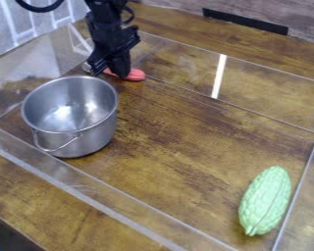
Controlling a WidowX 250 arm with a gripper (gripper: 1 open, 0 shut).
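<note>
My black gripper [110, 67] is low at the upper left, over a red elongated object [133, 75] lying on the table behind the pot; its fingertips are too small and dark to show whether they are open or shut. A steel pot [70, 116] with a wire handle stands at the left. A pale green bitter melon [265, 200] lies at the lower right.
The wooden table [186, 147] is clear in the middle. Transparent strips or panels run along its sides. A white tape strip [219, 75] lies at the upper right, and a dark bar sits at the back edge.
</note>
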